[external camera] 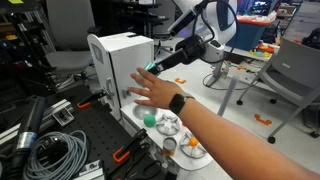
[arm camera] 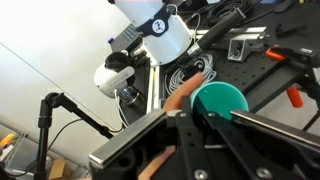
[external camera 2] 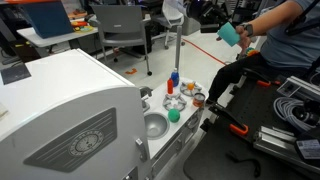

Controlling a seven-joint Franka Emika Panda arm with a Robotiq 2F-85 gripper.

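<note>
A teal cup (arm camera: 218, 99) is between the fingers of my gripper in the wrist view, and the gripper is shut on it. A person's hand (external camera: 156, 90) reaches up to the cup from the right side. Fingers (arm camera: 178, 106) of that hand lie against the cup's side in the wrist view. In exterior view 2 the cup (external camera 2: 229, 34) is tilted, with the hand (external camera 2: 246, 34) beside it and touching it. In exterior view 1 the hand covers most of the cup, leaving only a teal sliver (external camera: 153, 69).
A white toy counter holds a round sink (external camera 2: 157, 125), a green ball (external camera 2: 174, 115), a metal can (external camera 2: 198, 100), a red bottle (external camera 2: 170, 87) and plates (external camera: 195, 150). Beside it is a black table (external camera 2: 235, 155) with orange clamps (external camera 2: 238, 127). The person's forearm (external camera: 225, 140) crosses the counter.
</note>
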